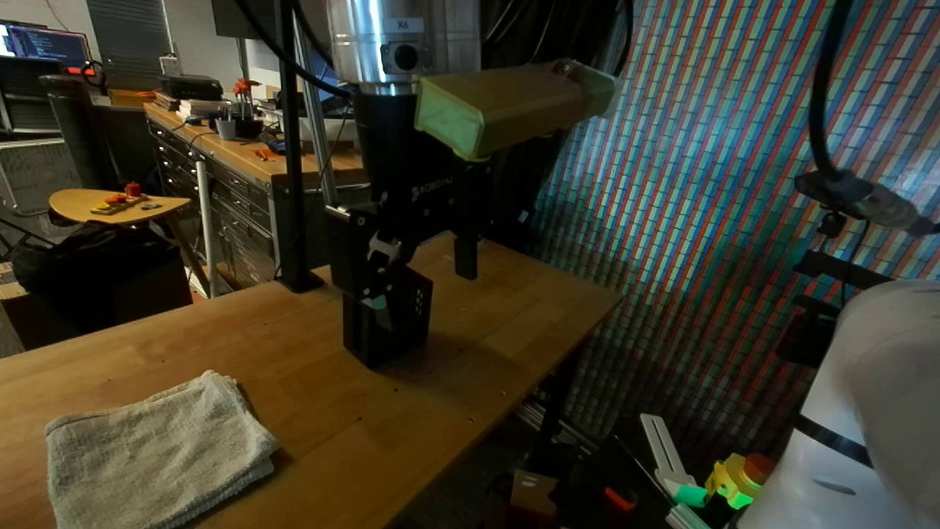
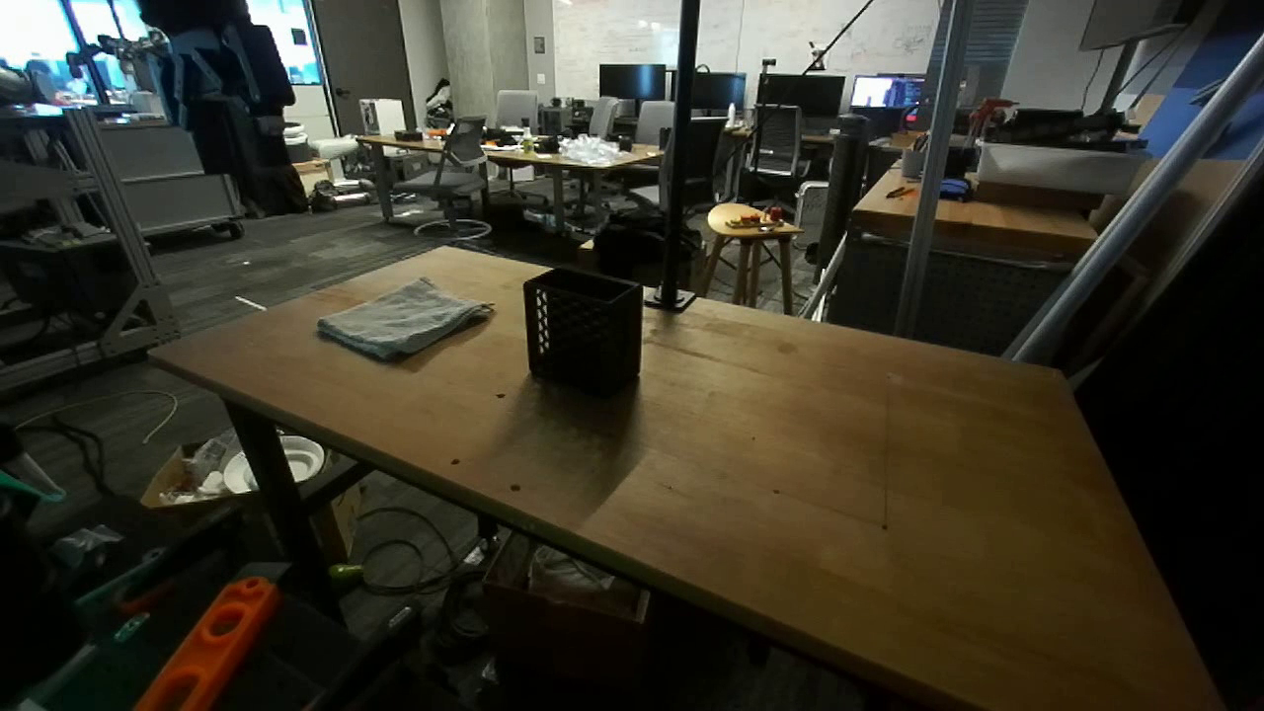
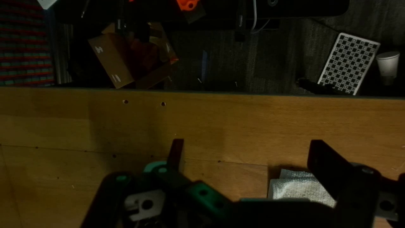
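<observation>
My gripper [image 1: 421,298] is open above the wooden table, its two fingers spread apart. In the wrist view the gripper shows a wide gap with only bare table between the fingertips. A black mesh basket [image 2: 583,334] stands upright on the table. Seen in exterior view 1, the basket [image 1: 401,317] is partly covered by one finger; whether they touch, I cannot tell. A folded grey cloth [image 1: 158,450] lies flat on the table, apart from the basket. Part of this cloth [image 3: 300,188] appears behind the right-hand finger in the wrist view. The gripper is at the upper left of exterior view 2.
The table [image 2: 829,474] is clear over its right half in exterior view 2. A black post [image 2: 675,178] rises from its far edge, close to the basket. Cardboard boxes [image 3: 114,60] stand on the floor below the near edge.
</observation>
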